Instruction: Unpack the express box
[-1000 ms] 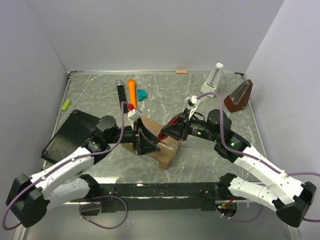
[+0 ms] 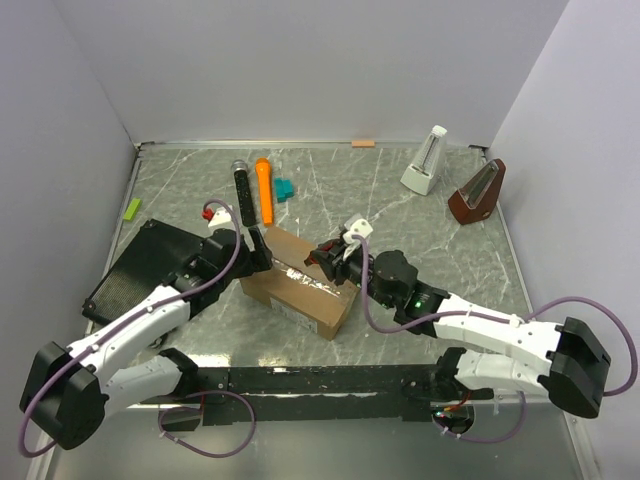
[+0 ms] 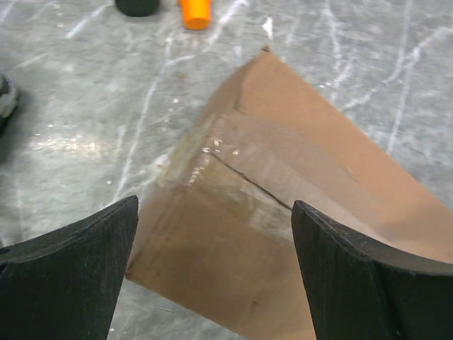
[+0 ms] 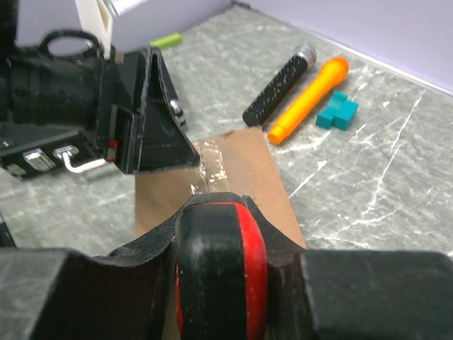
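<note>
The cardboard box (image 2: 300,295) lies at the middle front, its top seam covered by clear tape, in all three views. My left gripper (image 2: 255,250) is over the box's left end; in the left wrist view its open fingers (image 3: 78,276) frame a corner of the box, with nothing held. My right gripper (image 2: 325,258) is above the box's right part, shut on a red-and-black tool (image 4: 219,276), which fills the foreground of the right wrist view; its tip is hidden.
Two microphones (image 2: 264,190) and a teal block (image 2: 283,189) lie behind the box. Two metronomes (image 2: 475,195) stand at the back right. A black mesh panel (image 2: 135,280) lies left. The right side of the table is mostly clear.
My left gripper has moved left and up to the box's left end. My right gripper, still holding the tool, has shifted left and down, away from where it was.
</note>
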